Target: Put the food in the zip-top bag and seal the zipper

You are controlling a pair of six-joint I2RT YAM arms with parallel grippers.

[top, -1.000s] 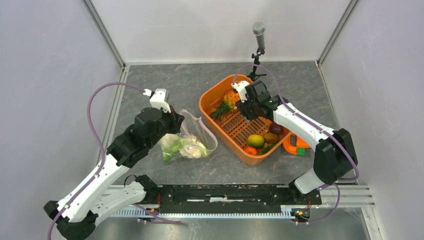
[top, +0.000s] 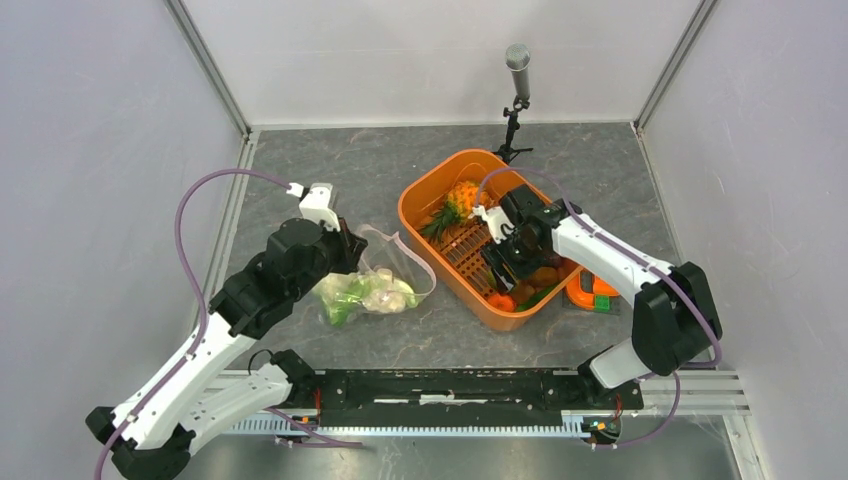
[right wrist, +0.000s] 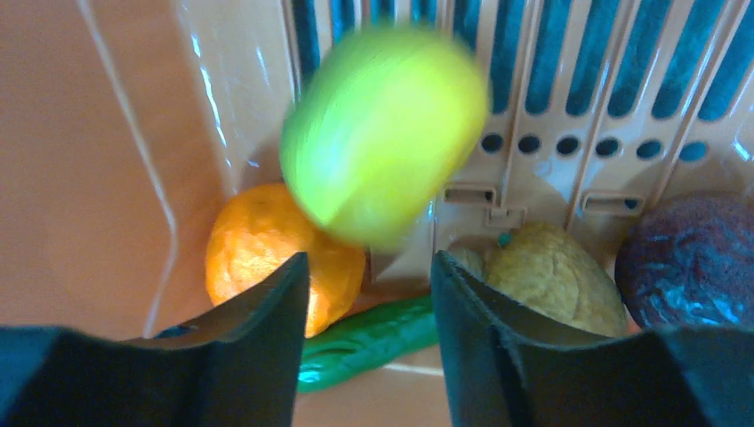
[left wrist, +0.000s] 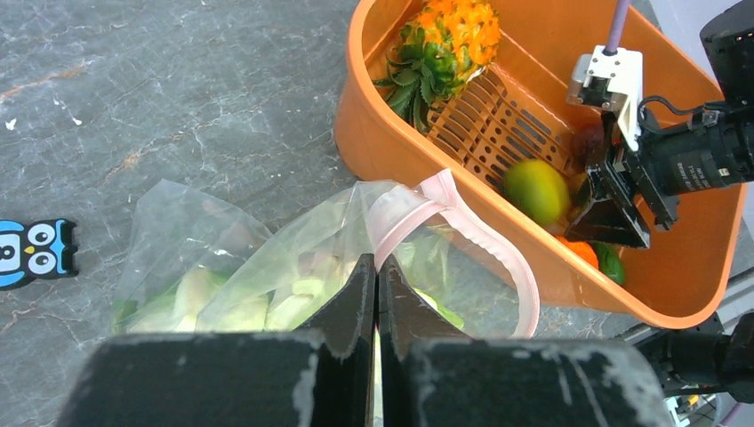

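Note:
In the left wrist view my left gripper is shut on the rim of the clear zip top bag [left wrist: 191, 227], whose pink zipper edge [left wrist: 498, 249] curves open to the right. Pale and green vegetables [top: 375, 292] lie inside it. Over the orange basket [top: 413, 205], my right gripper is part open with nothing between its fingertips. A green-yellow mango [right wrist: 378, 133] is ahead of those fingers. Close by are an orange fruit [right wrist: 267, 249], a green cucumber-like vegetable [right wrist: 373, 342], a brown potato-like item [right wrist: 556, 276] and a dark purple one [right wrist: 689, 258].
A pineapple [top: 462, 200] lies at the basket's far left. An orange-and-green tool [top: 597, 292] rests right of the basket, and a microphone stand [top: 513, 125] rises behind. A blue owl-shaped item [left wrist: 37, 253] lies left of the bag.
My right gripper has moved down and toward the basket's near end, and now covers the mango in the top view. The left gripper stays at the bag with little movement.

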